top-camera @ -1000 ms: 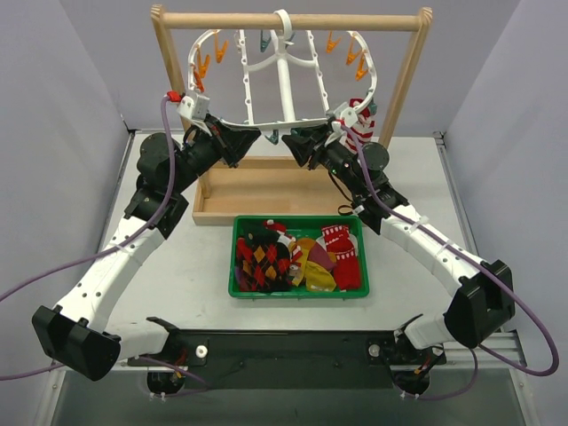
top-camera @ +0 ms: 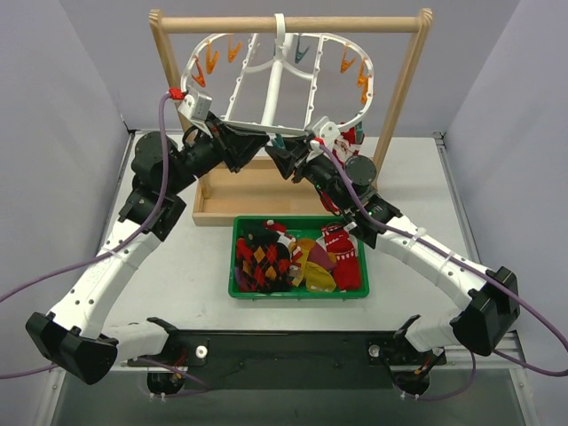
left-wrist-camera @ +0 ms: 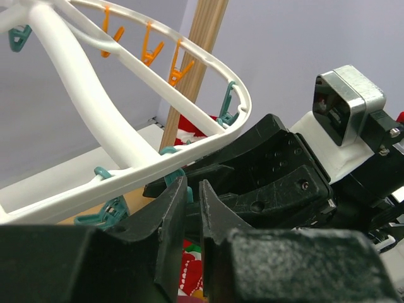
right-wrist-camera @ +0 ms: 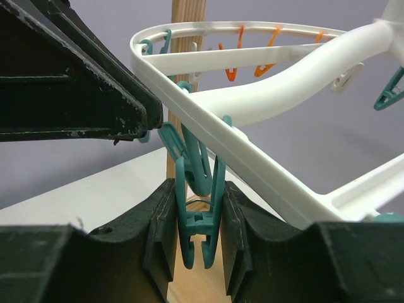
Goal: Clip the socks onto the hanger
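Observation:
The white hanger point(top-camera: 271, 98) hangs from the wooden frame, carrying orange and teal clips. My right gripper is shut on a teal clip point(right-wrist-camera: 199, 224) at the hanger's front bar. My left gripper is beside that bar, its fingers slightly apart, nothing visible between them; it also appears at the upper left of the right wrist view. Socks point(top-camera: 262, 262) lie in the green tray point(top-camera: 302, 295). A red-and-white sock point(top-camera: 351, 135) is at the hanger's right side, partly hidden by my right arm.
The wooden frame point(top-camera: 399, 89) surrounds the hanger, with a wooden box base point(top-camera: 226, 204) behind the tray. Both arms crowd the front bar. The white table point(top-camera: 413, 186) is clear at either side.
My right arm has moved to the front and left, and the hanger's front has swung left with it. The left arm has moved slightly right.

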